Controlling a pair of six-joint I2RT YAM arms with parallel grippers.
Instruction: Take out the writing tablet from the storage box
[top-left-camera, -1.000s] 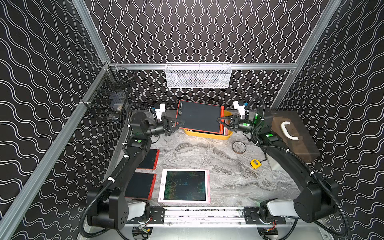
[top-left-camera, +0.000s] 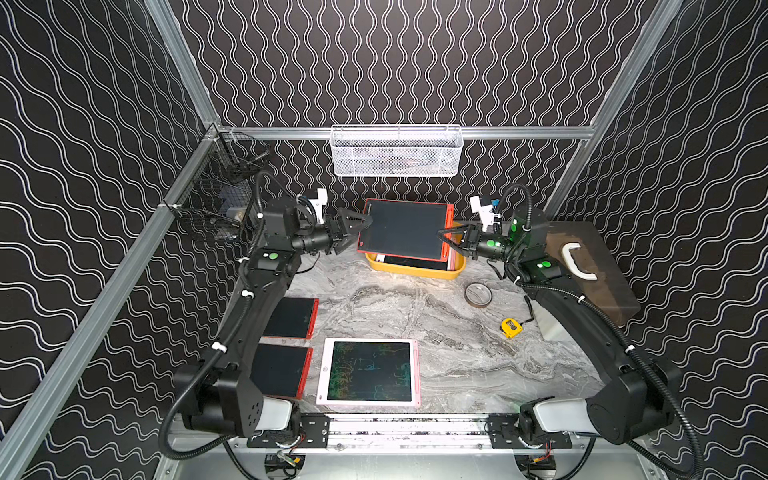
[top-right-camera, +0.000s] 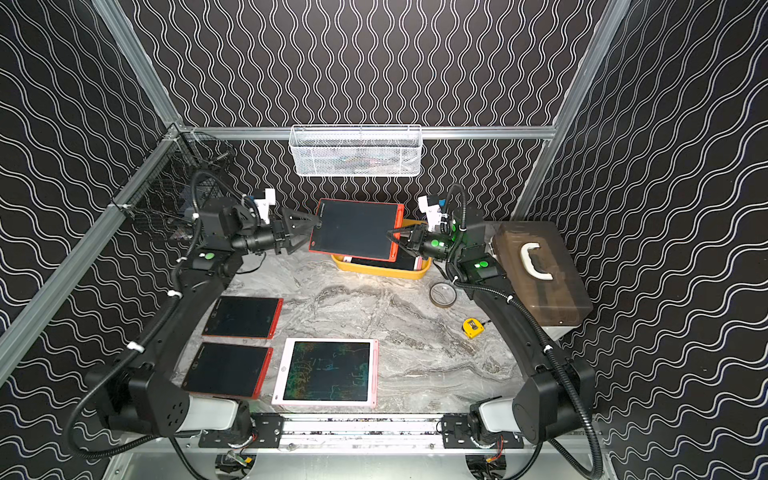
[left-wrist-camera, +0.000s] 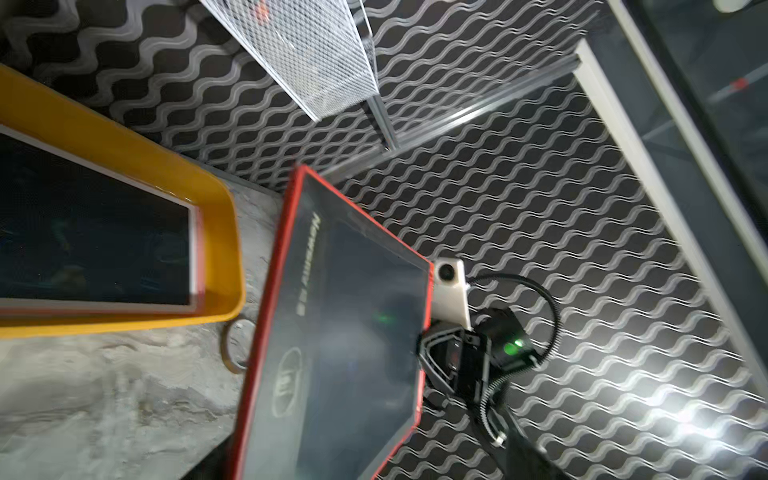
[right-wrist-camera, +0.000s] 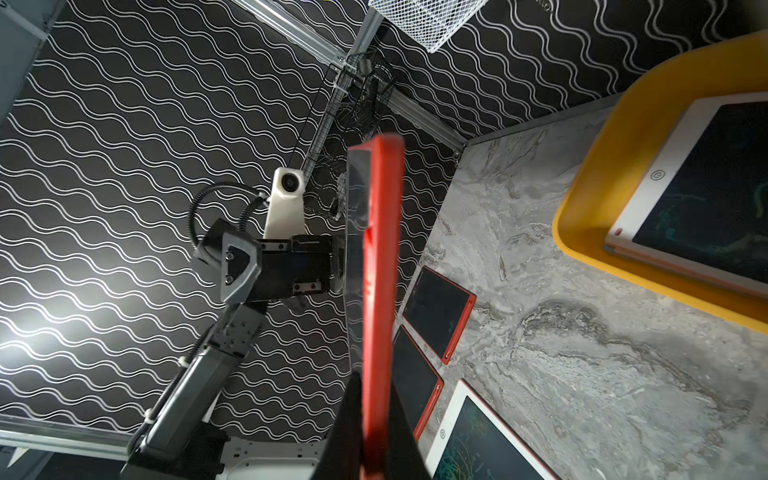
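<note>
A red-framed black writing tablet (top-left-camera: 404, 228) is raised above the yellow storage box (top-left-camera: 409, 271) at the back, its face tilted. My right gripper (top-left-camera: 447, 238) is shut on its right edge; the red rim runs between the fingers in the right wrist view. My left gripper (top-left-camera: 356, 229) stands open at the tablet's left edge. Inside the box lies another tablet with a white-pink frame (right-wrist-camera: 696, 192), its dark screen showing faint marks.
Two red tablets (top-right-camera: 240, 316) and a white-pink tablet (top-right-camera: 326, 371) lie at the front left. A tape roll (top-right-camera: 442, 295), yellow tape measure (top-right-camera: 473, 326) and brown case (top-right-camera: 544, 292) are on the right. The middle is fairly clear.
My left gripper has opened and moved up and slightly back from the tablet's left edge. The tablet has shifted slightly right, with my right gripper still at its edge.
</note>
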